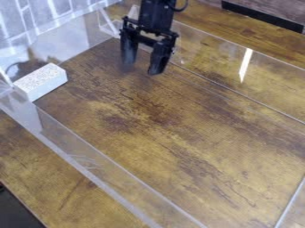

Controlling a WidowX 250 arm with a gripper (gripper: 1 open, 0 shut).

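Observation:
My black gripper (pixel 144 55) hangs low over the back of the wooden surface (pixel 179 134), inside a clear-walled enclosure, with its two fingers spread open. I cannot make out anything held between them. A white speckled block (pixel 41 82) lies at the left, apart from the gripper, against the clear wall.
Transparent walls (pixel 95 165) border the area on the left, back and right. The middle and front of the wooden floor are clear. A pale tiled surface (pixel 30 27) is behind at the upper left.

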